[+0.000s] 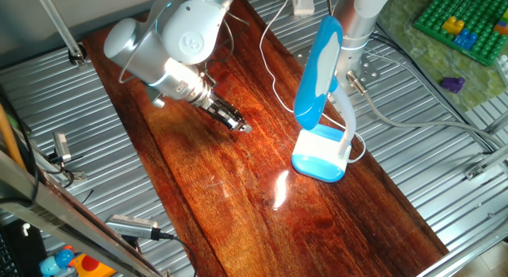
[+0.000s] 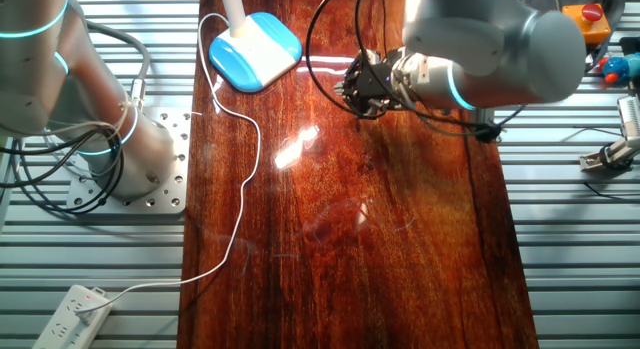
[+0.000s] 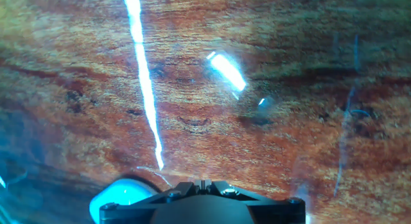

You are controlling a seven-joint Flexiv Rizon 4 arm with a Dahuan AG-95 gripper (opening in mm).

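A blue and white desk lamp stands on the wooden table, its base [image 1: 320, 154] flat on the boards and its long blue head [image 1: 318, 71] raised above. In exterior view 2 the lamp base [image 2: 255, 51] lies at the upper left of the tabletop. My gripper [image 1: 245, 128] hangs over the table, apart from the lamp, on the side away from the arm's base. Its black fingers meet at the bottom middle of the wrist view, where the gripper looks shut with nothing visible between. A bright blue-white rounded shape [image 3: 125, 197] sits beside it, possibly the lamp base.
A white cable [image 2: 243, 189] runs from the lamp across the table to a power strip [image 2: 72, 317]. Bright glare marks the varnished wood [image 2: 340, 279], which is otherwise bare. A green brick plate [image 1: 464, 27] lies off the table.
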